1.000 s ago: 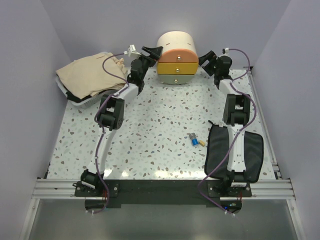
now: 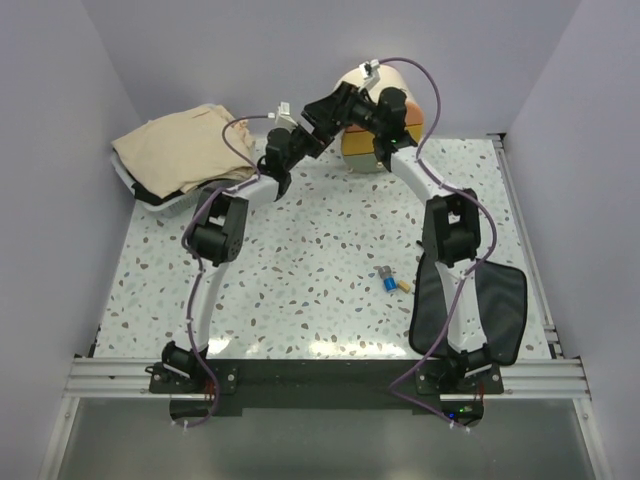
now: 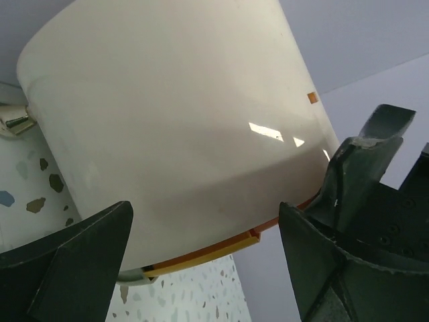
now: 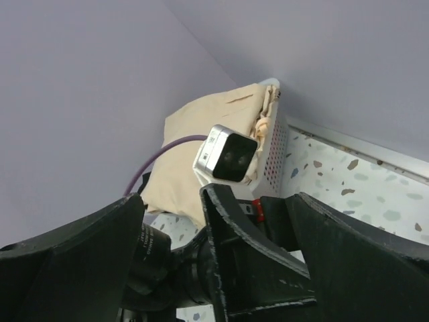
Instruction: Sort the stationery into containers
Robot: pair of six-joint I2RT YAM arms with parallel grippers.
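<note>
A small chest of drawers (image 2: 372,147) with a rounded white top and orange, yellow and grey-green drawers stands at the back, angled. My right gripper (image 2: 328,106) is open and reaches across in front of its upper drawer, hiding part of it. Just left of the chest my left gripper (image 2: 318,138) is open too, its tip close to the right one. The white top (image 3: 167,121) fills much of the left wrist view, with nothing held between the fingers. On the table lie a blue item (image 2: 390,284) with a grey end and a small yellow piece (image 2: 404,286).
A basket (image 2: 165,207) covered with beige cloth (image 2: 180,145) stands at the back left. A black flat mat or pouch (image 2: 468,310) lies front right. The left arm's wrist camera (image 4: 228,154) is close ahead of my right gripper. The table's middle is clear.
The chest has shifted right and turned at an angle. My right gripper has swung left from the chest's right side to its front. The left gripper has moved slightly right and down.
</note>
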